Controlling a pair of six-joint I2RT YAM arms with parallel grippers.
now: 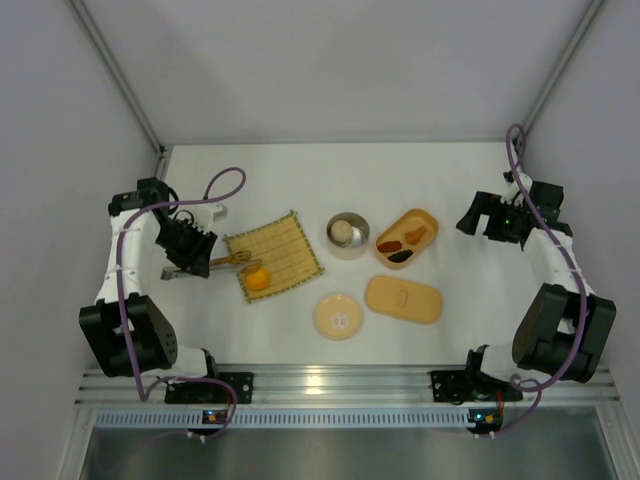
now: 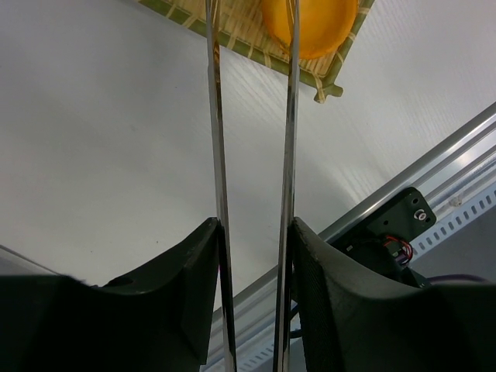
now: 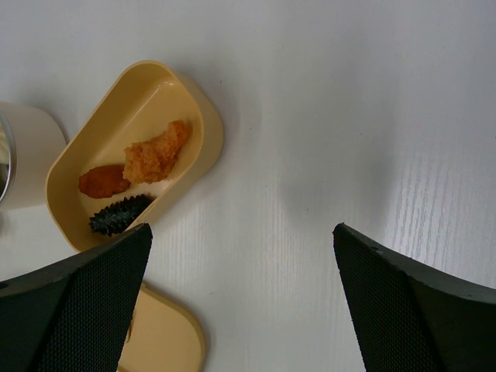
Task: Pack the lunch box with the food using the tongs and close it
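Observation:
My left gripper is open, with the two long metal arms of a pair of tongs point(image 2: 290, 139) between its fingers, one arm against each. The tongs' far ends reach over a green-edged woven mat point(image 1: 287, 250); one arm crosses in front of a round orange item point(image 2: 325, 27). I cannot tell whether they touch it. My right gripper stands open and empty, right of the tan lunch box point(image 1: 432, 224). Inside the box lie a fried piece point(image 3: 151, 159), a reddish-brown piece point(image 3: 105, 180) and a dark ridged piece point(image 3: 120, 214).
A metal pot point(image 1: 350, 251) holding something pale and round stands left of the box. In front are a round cream lid point(image 1: 338, 316) and the flat tan lid point(image 1: 403, 299). The table's back and right middle are clear.

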